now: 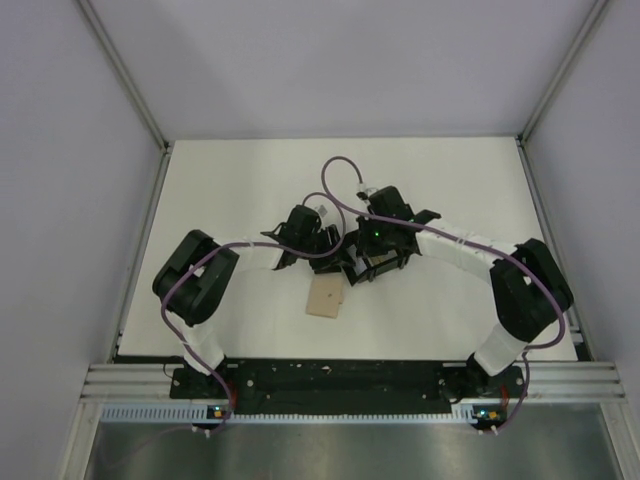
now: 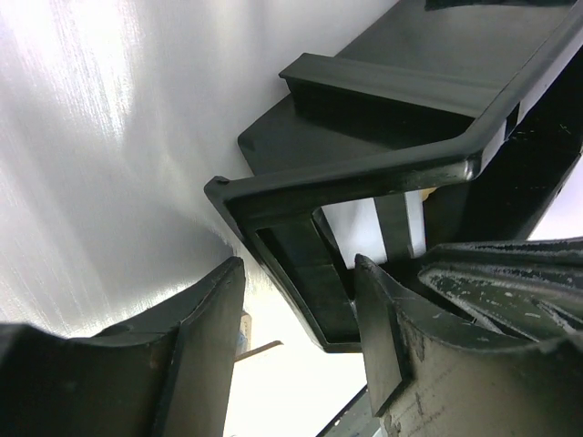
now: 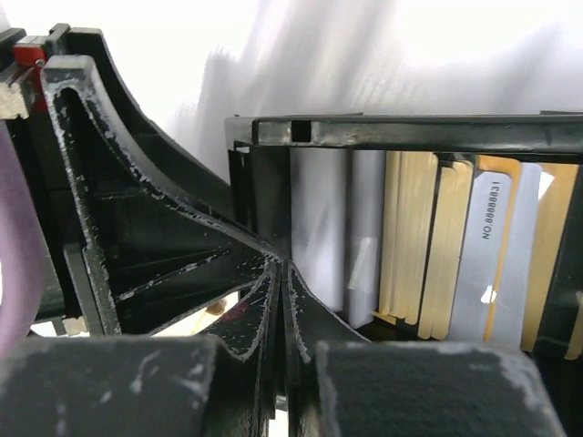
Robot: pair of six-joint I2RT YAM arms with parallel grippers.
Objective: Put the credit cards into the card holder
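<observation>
The black card holder (image 3: 419, 132) lies near the table's middle, holding several gold and silver cards (image 3: 414, 241). In the left wrist view its end (image 2: 301, 264) sits between the fingers of my left gripper, which are part open; whether both touch it I cannot tell. My right gripper is shut over the holder's end, nothing visible between its fingertips. In the top view both grippers crowd over the holder and hide much of it.
A tan flat piece (image 1: 324, 296) lies on the table just in front of the holder. The white table (image 1: 220, 170) is clear toward the back and both sides.
</observation>
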